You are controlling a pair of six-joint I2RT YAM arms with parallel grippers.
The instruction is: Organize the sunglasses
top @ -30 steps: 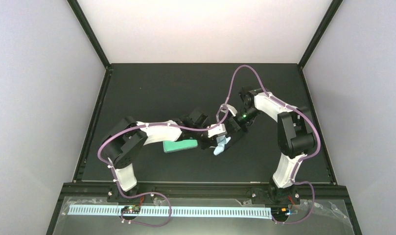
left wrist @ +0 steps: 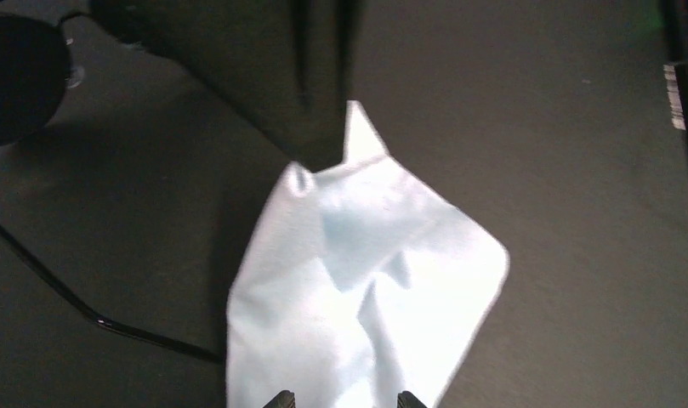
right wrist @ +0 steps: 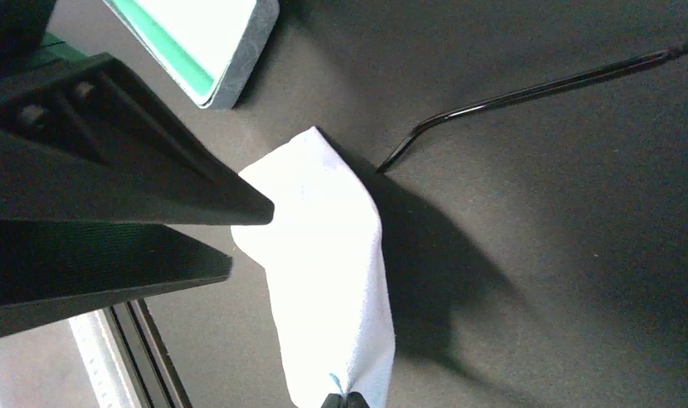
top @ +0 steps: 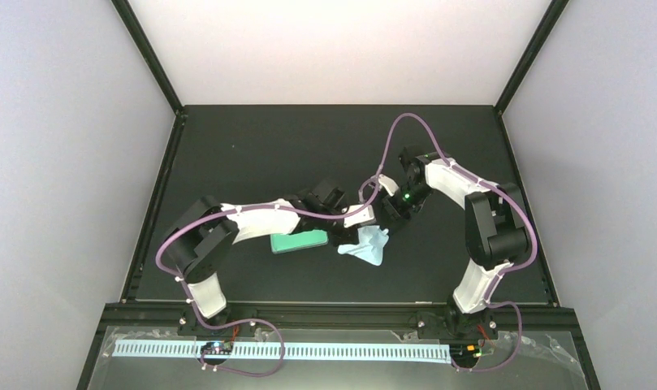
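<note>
A pale blue cloth [top: 365, 242] lies on the black table between the grippers. In the left wrist view the cloth [left wrist: 366, 280] runs under my left gripper, whose small fingertips stand apart at the lower edge. Black sunglasses [left wrist: 17, 76] show at the upper left, partly hidden, with a thin dark temple arm lying beside the cloth. In the right wrist view that temple arm [right wrist: 536, 89] lies right of the cloth [right wrist: 323, 263]. My right gripper is shut at the cloth's near end, its fingertips closed over a pinch of it or just touching it; cannot tell which.
A green case [top: 299, 242] lies left of the cloth, partly under the left arm, and its corner [right wrist: 204, 59] shows in the right wrist view. The back and front of the table [top: 252, 146] are largely clear. Purple cables run over both arms.
The cloth looks more spread out toward the lower right than before. The right arm has moved slightly rightward.
</note>
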